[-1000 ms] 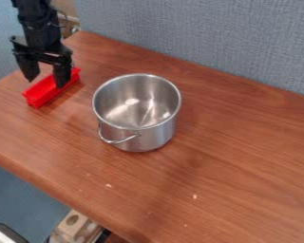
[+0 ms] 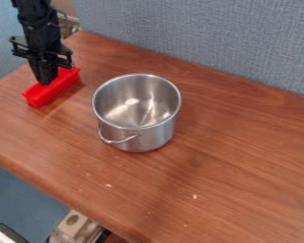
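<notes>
A black robot gripper (image 2: 47, 76) reaches in from the top left, its fingertips down at a red oblong block (image 2: 50, 89) on the wooden table's left side. The fingers look drawn close together over the block; whether anything is between them is hidden. A steel pot (image 2: 137, 112) with a wire handle stands to the right of the block, apart from it.
The wooden table (image 2: 237, 161) is clear on the right and toward the front. A grey wall (image 2: 218, 38) runs behind it. Light wooden and dark hardware (image 2: 76, 228) sits at the lower-left edge.
The gripper's fingers, spread apart over the block a second ago, have come together. The block and pot look to be in about the same places.
</notes>
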